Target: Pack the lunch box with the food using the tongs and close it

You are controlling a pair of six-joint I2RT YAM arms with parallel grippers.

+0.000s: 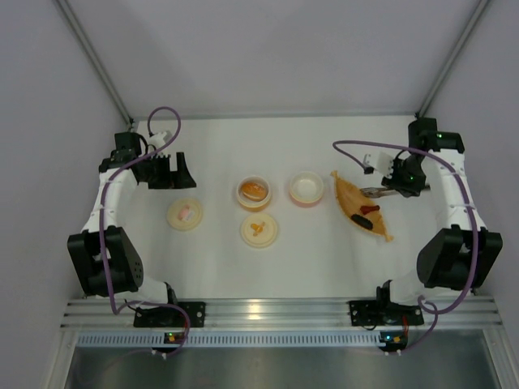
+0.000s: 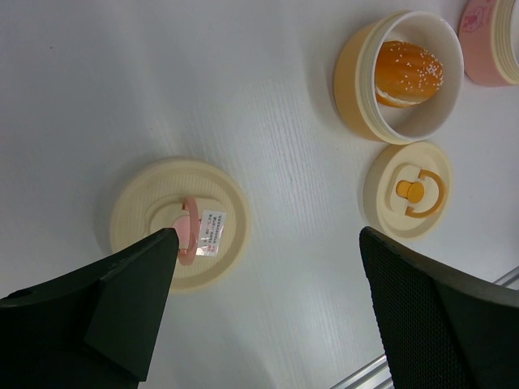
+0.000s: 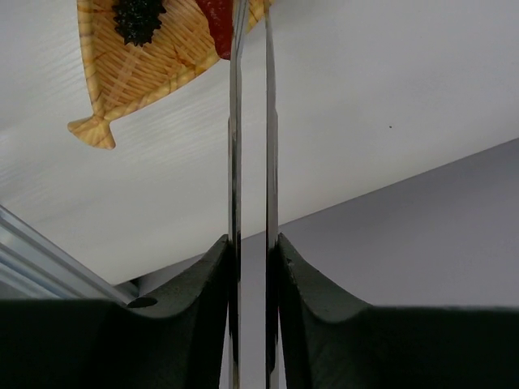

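A yellow lunch box holds a bun; a pink box beside it looks empty. Lids lie on the table, one with a pink handle, one with an orange handle. A tan leaf-shaped tray carries a red food piece and a dark one. My left gripper is open over the pink-handled lid, empty. My right gripper has long tong-like fingers, slightly apart, over the red piece; whether they touch it I cannot tell.
The white table is clear at the back and front middle. Grey walls and metal rails border it on the sides, back and front.
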